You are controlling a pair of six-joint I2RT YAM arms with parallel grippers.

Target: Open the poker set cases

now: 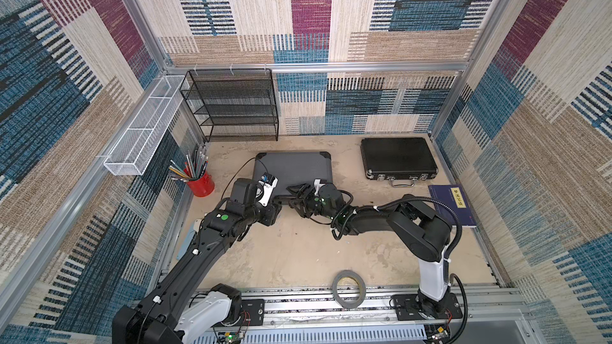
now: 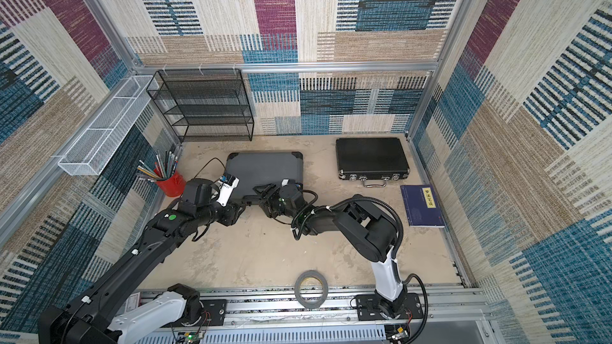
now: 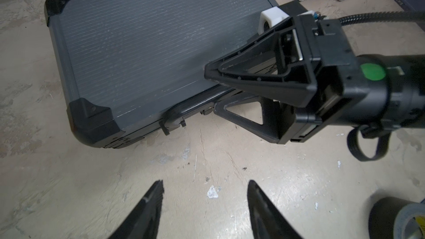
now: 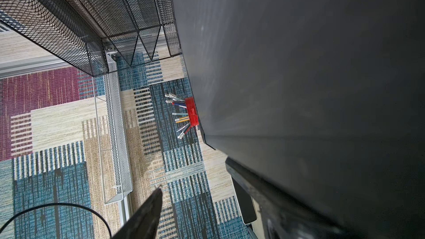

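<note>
A grey case [image 3: 146,39] lies closed at the centre back of the table, its handle [image 3: 181,110] facing forward. My right gripper is open at that front edge, fingers around the handle side near its middle; in the right wrist view the grey surface fills the right half. My left gripper hangs at the case's front left, fingertips apart over bare table, nothing between them. A black case [image 1: 399,156] with silver latches lies closed at the back right.
A blue book [image 1: 449,204] is right of the table, a red pencil cup [image 1: 200,184] left, a mesh shelf [image 1: 229,102] behind, a tape roll [image 1: 348,277] at the front edge. The front middle is clear but for the tape roll.
</note>
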